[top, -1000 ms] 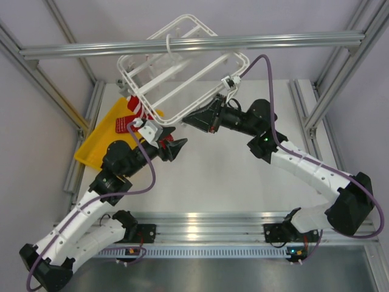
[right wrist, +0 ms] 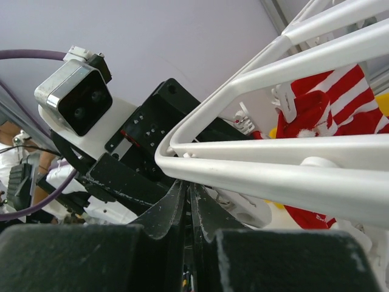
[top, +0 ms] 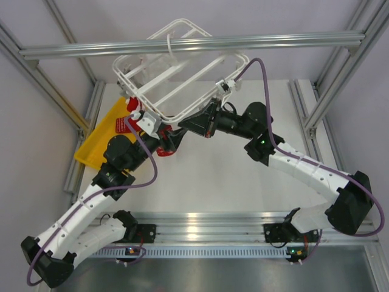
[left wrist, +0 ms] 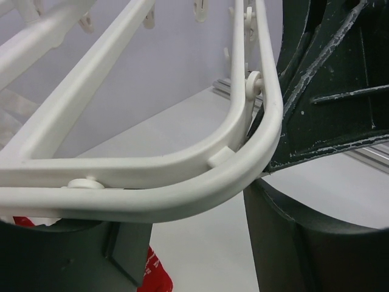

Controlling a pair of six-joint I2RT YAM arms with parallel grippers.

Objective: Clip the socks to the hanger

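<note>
The white hanger [top: 189, 81] hangs below the overhead bar. At its near corner, my right gripper is shut; its fingertips reach beneath the rim, which hides anything between them. Close by, my left gripper stands open under the same corner, with no item between its fingers. A red-and-white striped sock [right wrist: 340, 100] hangs at the hanger's far side, beside a white clip [right wrist: 285, 100]. Partly covered by the left gripper in the top view is a red item [top: 165, 151]; whether it hangs or lies there I cannot tell.
A yellow tray [top: 92, 153] lies at the left with a red patterned item [top: 123, 125] by it. The overhead bar [top: 285, 41] crosses above the hanger. White table surface at centre right is clear. Both grippers are very near each other.
My left gripper has moved slightly up and right, nearer the right gripper and the hanger's corner. The hanger has shifted a little leftward. The right arm has shifted slightly left.
</note>
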